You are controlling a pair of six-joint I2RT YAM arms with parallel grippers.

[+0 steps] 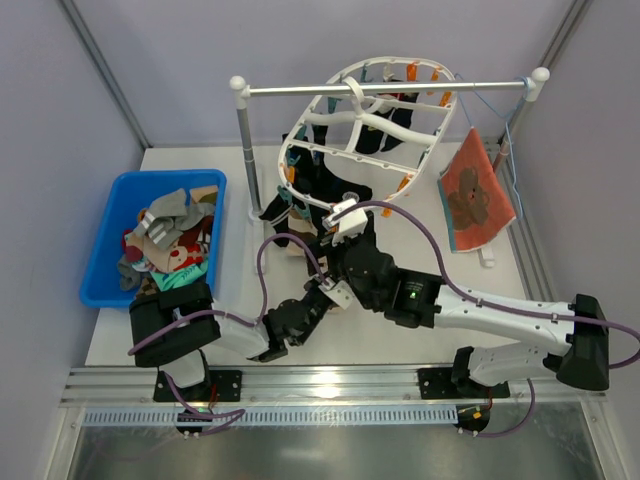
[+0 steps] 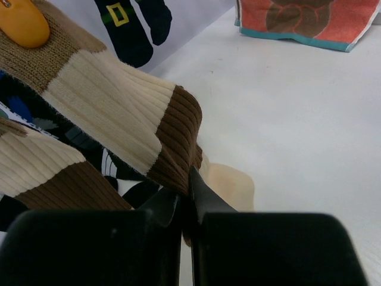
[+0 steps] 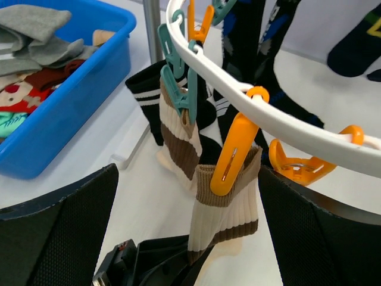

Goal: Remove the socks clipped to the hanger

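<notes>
A striped brown-and-cream sock (image 3: 226,217) hangs from the hanger's white ring (image 3: 262,113) by an orange clip (image 3: 236,156). My left gripper is shut on the dark brown lower end of that sock (image 2: 113,95), with its knit running into the fingertips. The orange clip (image 2: 24,22) shows at the sock's upper end in the left wrist view. My right gripper stands open, one finger on either side of the orange clip, apart from it. From the top, the right gripper's tips are largely hidden by its own arm.
A second striped sock (image 3: 178,137) hangs from teal clips beside this one, and dark socks (image 3: 244,47) hang behind. The blue bin (image 1: 125,240) at the left holds several socks. A red cloth (image 1: 476,200) hangs at the right. Another orange clip (image 3: 303,161) sits close to the right finger.
</notes>
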